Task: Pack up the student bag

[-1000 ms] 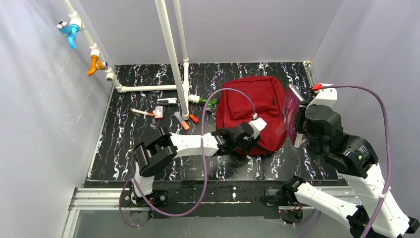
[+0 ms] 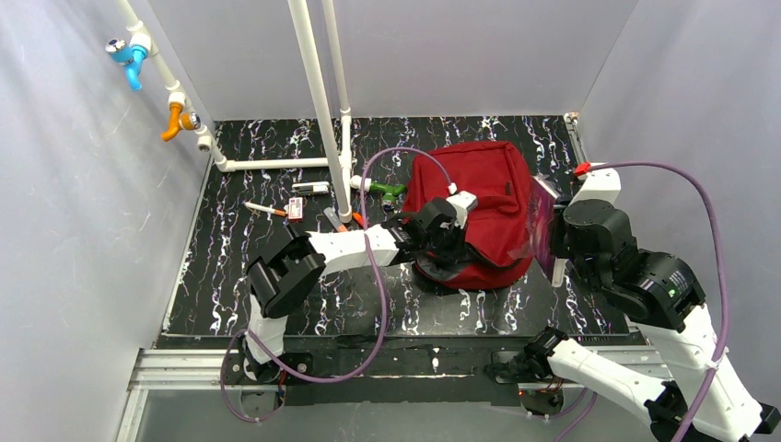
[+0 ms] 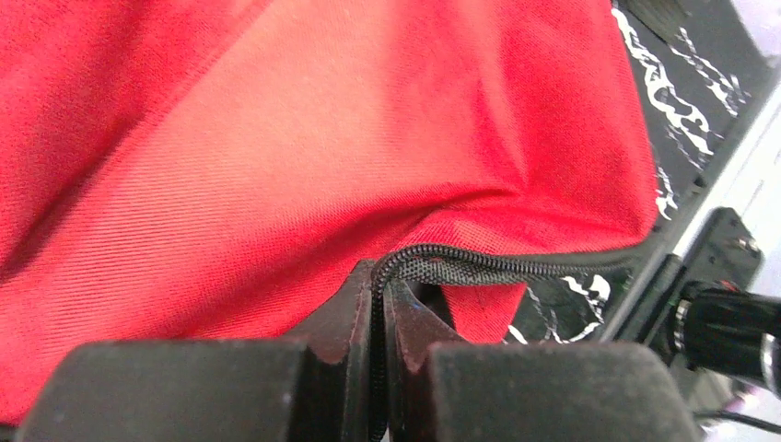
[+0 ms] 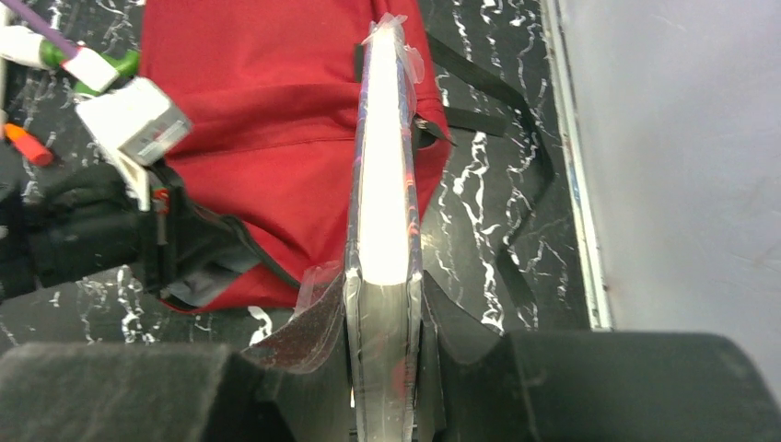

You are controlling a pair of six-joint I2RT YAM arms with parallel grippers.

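Observation:
The red student bag (image 2: 488, 198) lies on the dark marbled table, its zipped mouth facing the front edge. My left gripper is shut on the bag's black zipper edge (image 3: 479, 267), which bends up between the fingers. In the right wrist view, the mouth gapes near the left arm, showing grey lining (image 4: 216, 276). Over the bag's right side, my right gripper is shut on a book in a clear cover (image 4: 385, 184). The book stands on edge, spine toward the right wrist camera; in the top view the arm partly hides it.
A pen (image 2: 265, 209), a small box (image 2: 295, 208), an orange-and-grey marker (image 2: 335, 221) and another white item (image 2: 311, 188) lie left of the bag. White pipes (image 2: 322, 101) and a green tap (image 2: 387, 191) rise behind them. A black strap (image 4: 516, 101) trails right of the bag.
My left gripper has closed on the zipper edge and moved left, pulling the mouth wider. The right gripper keeps the book, with only slight movement.

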